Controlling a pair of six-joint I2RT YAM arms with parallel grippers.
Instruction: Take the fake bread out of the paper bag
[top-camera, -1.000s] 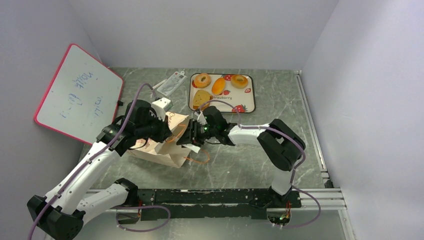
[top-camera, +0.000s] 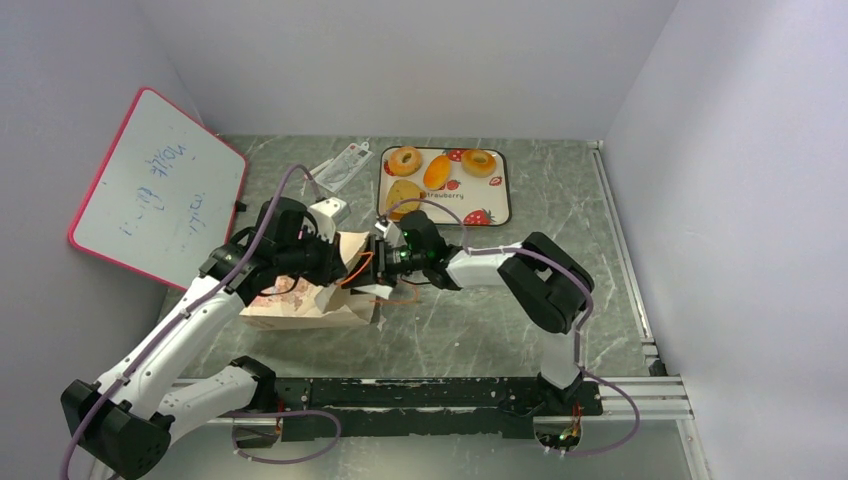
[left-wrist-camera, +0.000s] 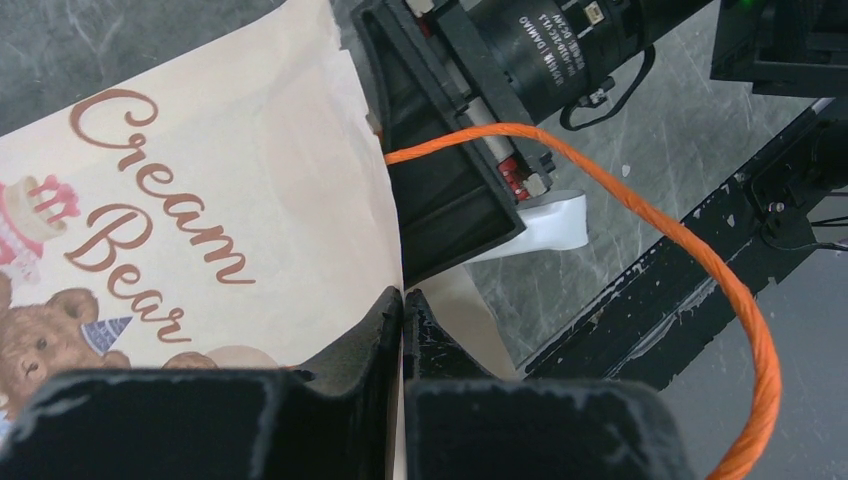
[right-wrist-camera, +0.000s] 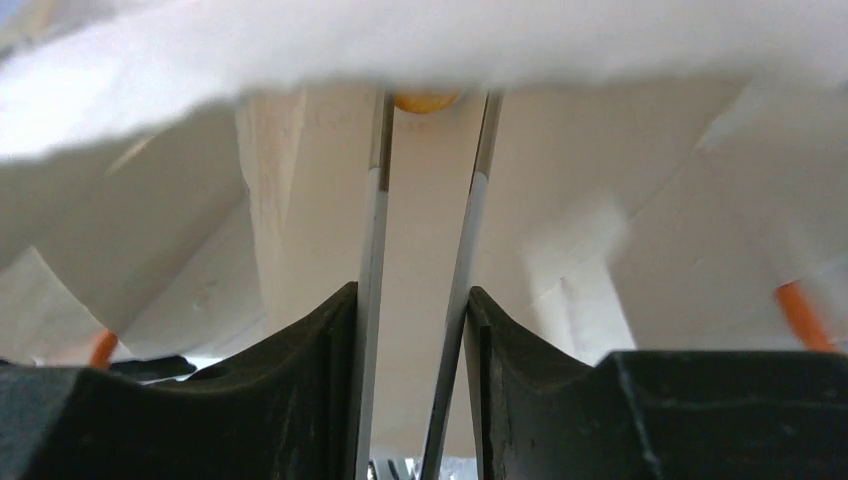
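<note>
The paper bag (top-camera: 300, 312) lies on its side, printed "Cream Bear" (left-wrist-camera: 230, 170), with an orange rope handle (left-wrist-camera: 650, 210). My left gripper is shut on the bag's edge. My right gripper (top-camera: 372, 262) is at the bag's mouth; in the right wrist view its fingers (right-wrist-camera: 456, 300) hold metal tongs, whose arms reach into the pale paper interior, and a small orange piece of fake bread (right-wrist-camera: 425, 102) shows near the tips, partly hidden by paper.
A strawberry tray (top-camera: 458, 205) with several fake breads sits at the back. A white board (top-camera: 160, 190) leans at the left, and a clear package (top-camera: 342, 170) lies behind the bag. The counter is free at the right.
My right gripper and arm have moved slightly left into the bag's mouth. The bag has shifted a little to the left, while the left arm is nearly still.
</note>
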